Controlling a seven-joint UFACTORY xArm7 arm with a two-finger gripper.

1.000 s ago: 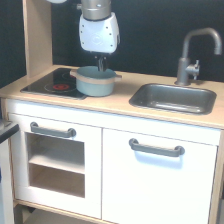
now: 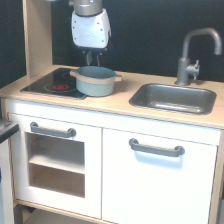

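A grey-blue pot [image 2: 96, 88] with two side handles sits upright on the counter, at the right side of the black stove top. My white arm reaches down from above, and its gripper [image 2: 93, 60] hangs over the middle of the pot. The dark fingers are small against the dark wall, so whether they stand open or shut is unclear. The pot's inside is mostly out of sight, and no contact between fingers and pot can be made out.
The stove top [image 2: 48, 84] with a red ring lies to the left. At the right is a sink [image 2: 170, 97] with a tall faucet [image 2: 186, 62]. Wooden counter [image 2: 128, 93] lies bare between pot and sink. An open-fronted cabinet [image 2: 57, 152] and a white door [image 2: 157, 180] are below.
My arm and gripper have moved up and a little left. The pot stays in about the same place, with more of its top uncovered.
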